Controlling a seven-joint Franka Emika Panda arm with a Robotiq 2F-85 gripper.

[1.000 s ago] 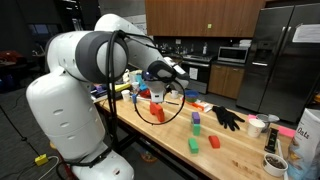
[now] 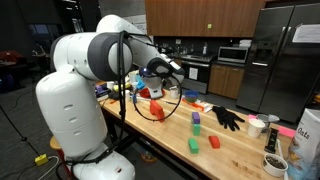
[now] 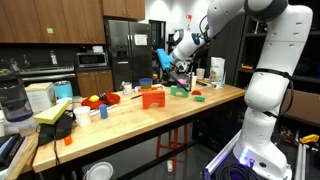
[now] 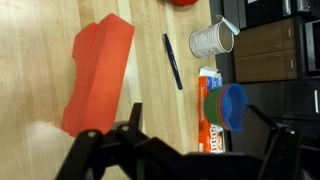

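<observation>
A red block-like object point(image 4: 100, 75) lies on the wooden table at the left of the wrist view, and I see the same red object point(image 3: 153, 99) in exterior view 2. My gripper is open above the table, its dark fingers apart with no object visibly held. The red object lies to the left of the fingers in the wrist view. In exterior view 1 the hand is partly lost among the clutter behind it.
A pen point(image 4: 172, 62), a metal can point(image 4: 212, 40) and a blue-green cup point(image 4: 232, 105) are near the table edge. Elsewhere stand a purple-green block point(image 2: 196, 123), a green block point(image 2: 193, 144) and a black glove point(image 2: 226, 119). The table's front left is cluttered in exterior view 2.
The arm has shifted slightly right in exterior view 1. The blocks and glove on the right stay where they were.
</observation>
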